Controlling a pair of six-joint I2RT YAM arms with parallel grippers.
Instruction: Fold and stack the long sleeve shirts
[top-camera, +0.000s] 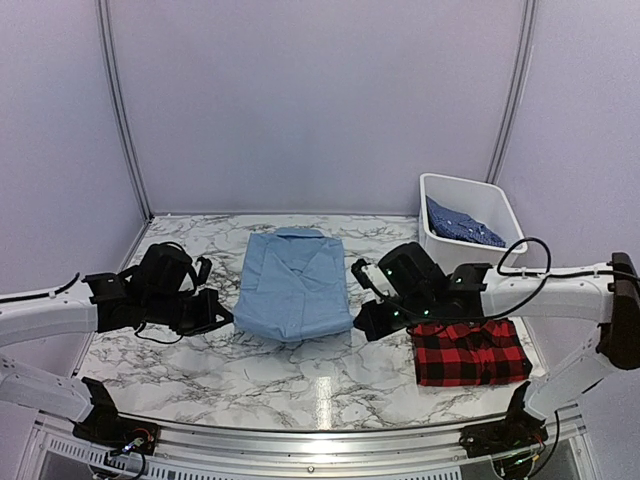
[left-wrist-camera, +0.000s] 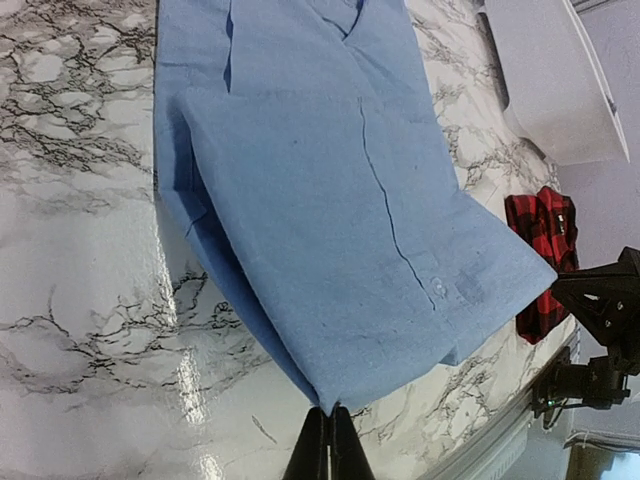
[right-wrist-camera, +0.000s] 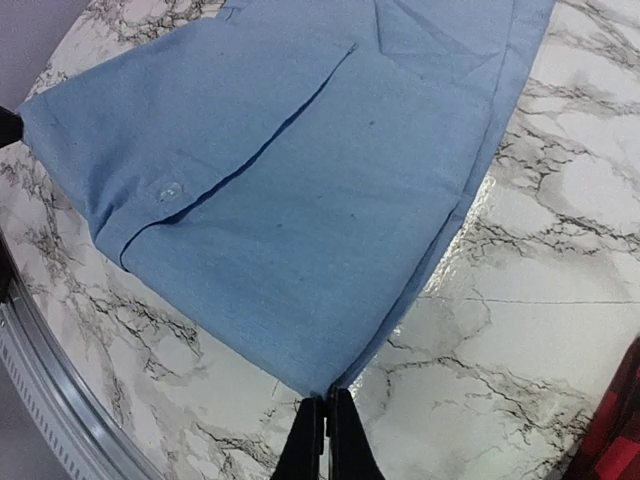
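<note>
A light blue shirt (top-camera: 295, 285) lies in the middle of the marble table, its collar toward the back and its near edge lifted. At its near left corner my left gripper (top-camera: 232, 320) is shut on the cloth; in the left wrist view the corner meets the fingertips (left-wrist-camera: 326, 412). My right gripper (top-camera: 354, 326) is shut on the near right corner, which runs into its fingertips (right-wrist-camera: 322, 398) in the right wrist view. Between both corners the hem sags slightly. A red and black checked shirt (top-camera: 470, 355), folded, lies at the right.
Behind the checked shirt stands a white bin (top-camera: 432, 245) with a dark blue patterned garment (top-camera: 462, 224) inside. The marble table (top-camera: 260, 390) is bare in front of the blue shirt and to its left.
</note>
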